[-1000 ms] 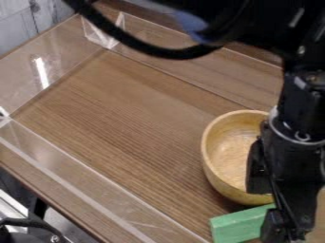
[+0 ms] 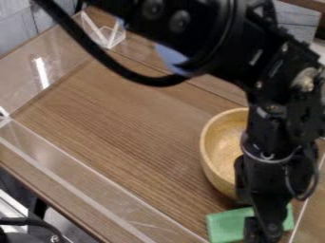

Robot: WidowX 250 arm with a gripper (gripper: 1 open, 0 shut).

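Observation:
My gripper (image 2: 264, 214) points down at the lower right, open, its dark fingers over a green flat object (image 2: 229, 226) on the wooden table (image 2: 108, 128). Behind the wrist sits a tan bowl (image 2: 219, 142), its right part hidden by my arm. Whether the fingers touch the green object cannot be told.
Clear plastic walls edge the table along the left and front. A clear piece (image 2: 108, 33) stands at the back left. The middle and left of the tabletop are empty. Cables lie outside at the lower left.
My arm and gripper have moved left from the right edge and now cover more of the bowl. The green object appears slightly shifted or more hidden.

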